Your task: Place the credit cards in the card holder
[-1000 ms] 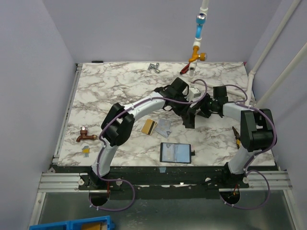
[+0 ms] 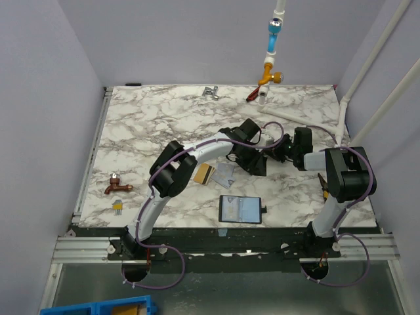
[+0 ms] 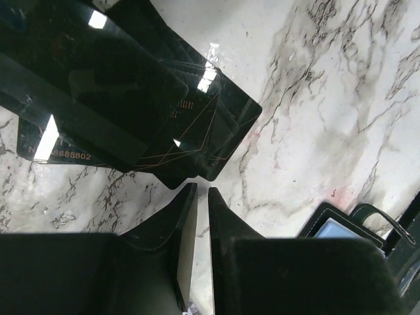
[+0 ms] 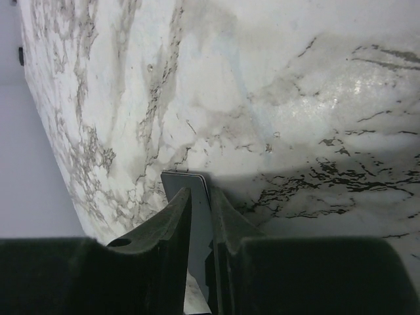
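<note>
A fanned stack of black cards [image 3: 85, 98] lies on the marble under my left gripper, which is shut; whether anything sits between its tips is hard to see. My right gripper, part open, is low at a dark flat card-sized piece [image 4: 177, 180] on the marble; whether it grips it is unclear. The open card holder [image 2: 242, 209], black with a light blue inside, lies at the front of the table and shows at lower right in the left wrist view. Gold [image 2: 202, 173] and silver cards [image 2: 223, 175] lie left of the arms' meeting point.
A brass tap [image 2: 115, 185] and yellow piece [image 2: 117, 207] lie at the left. A yellow-handled tool [image 2: 324, 190] is at the right edge, metal parts [image 2: 211, 92] at the back. The back left of the table is clear.
My left arm has shifted slightly in the top view. My right arm has moved slightly toward the front of the table.
</note>
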